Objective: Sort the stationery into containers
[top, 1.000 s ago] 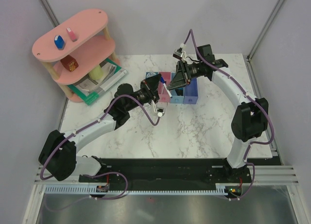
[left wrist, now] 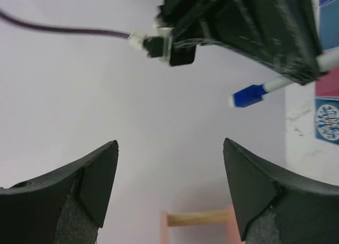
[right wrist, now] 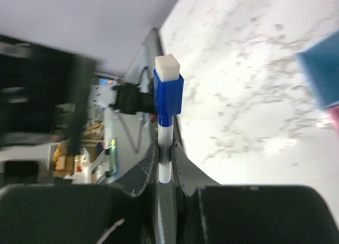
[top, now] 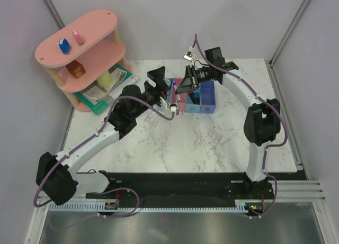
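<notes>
A white marker with a blue cap [right wrist: 168,96] stands out from my right gripper, which is shut on its white barrel; in the top view it hangs over the containers. My left gripper is open with nothing between its fingers, just to the left of the marker in the top view, its fingertips below the capped end in the left wrist view. Behind the arms stand a pink container [top: 180,85] and a blue-purple container [top: 208,98], with dark items in a light-blue compartment between them.
A pink tiered shelf [top: 74,32] at the back left holds small items, with a green tray [top: 100,107] beside its base. The front and right of the marble table are mostly clear.
My left gripper has moved away from the marker, up and to the left in the top view. My right gripper has shifted slightly left with the marker in it.
</notes>
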